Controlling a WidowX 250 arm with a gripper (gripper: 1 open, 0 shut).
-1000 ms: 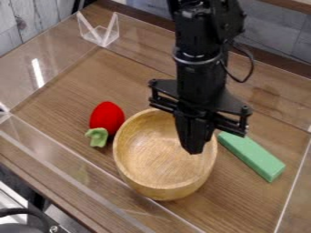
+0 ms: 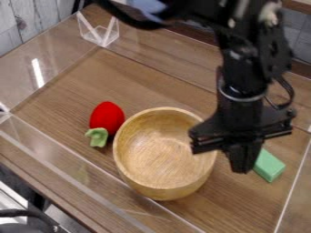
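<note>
The black robot arm comes down from the top over the right half, its gripper (image 2: 238, 157) low over the table between a round wooden bowl (image 2: 152, 166) and a green block (image 2: 266, 162). The gripper is shut, with nothing visible between its fingers; its tip partly hides the space beside the block. A red strawberry-like object (image 2: 107, 118) with a green top lies left of the bowl.
The wooden table (image 2: 73, 73) is mostly clear at the upper left and along the lower right. A clear plastic item (image 2: 97, 27) stands at the top left near the table's edge.
The gripper has turned and moved right, from over the bowl toward the green block. The bowl, block and red object look unmoved.
</note>
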